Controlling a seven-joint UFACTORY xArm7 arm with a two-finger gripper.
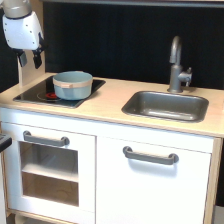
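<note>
My gripper [30, 60] hangs at the upper left, above and to the left of the stove. Its white body ends in two small dark fingers that look spread apart, and nothing shows between them. A blue-grey pot [72, 84] rests on the dark stovetop [42, 92], toward its back right. The pot is apart from the gripper. A bit of red shows on the burner area just left of the pot.
To the right, a grey sink [165, 105] is set into the wooden counter [112, 98], with a dark faucet [178, 68] behind it. Bare counter lies between stove and sink. Below are cabinet doors with grey handles. Part of a dark object [4, 143] enters at the left edge.
</note>
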